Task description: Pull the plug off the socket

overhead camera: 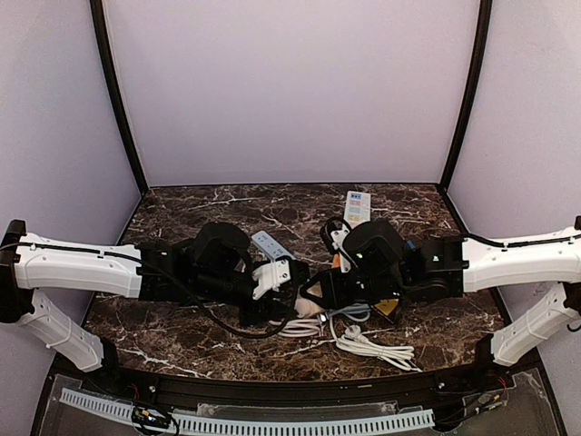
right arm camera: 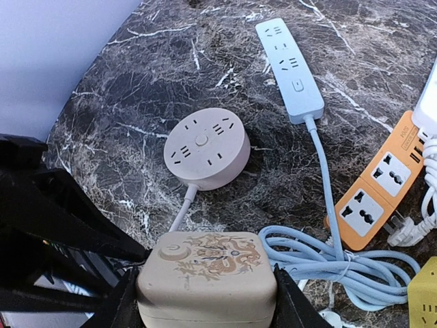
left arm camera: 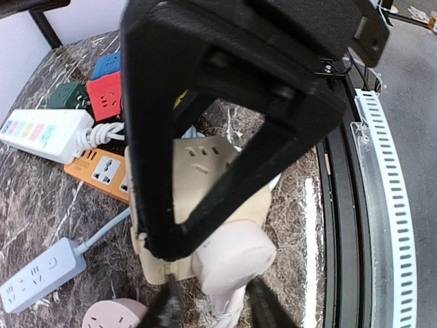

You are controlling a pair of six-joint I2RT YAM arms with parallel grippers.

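A beige socket block (right arm camera: 205, 273) with a printed dragon is clamped in my right gripper, one finger on each side. In the left wrist view the same block (left arm camera: 198, 171) shows slots on its face, partly covered by the dark right fingers (left arm camera: 153, 137). A white plug (left arm camera: 235, 256) is at the block's lower edge, its cord running down; whether its pins are seated is hidden. Around the plug's cord end, my left gripper has blurred fingertips standing apart. From the right wrist view, the left fingers (right arm camera: 89, 212) reach toward the block's left side.
On the table lie a round pink socket (right arm camera: 207, 148), a pale blue strip (right arm camera: 290, 68) with coiled cable, an orange strip (right arm camera: 379, 184) and a yellow block (right arm camera: 425, 294). A white cord coil (overhead camera: 377, 348) lies in front. Bare marble is farther back.
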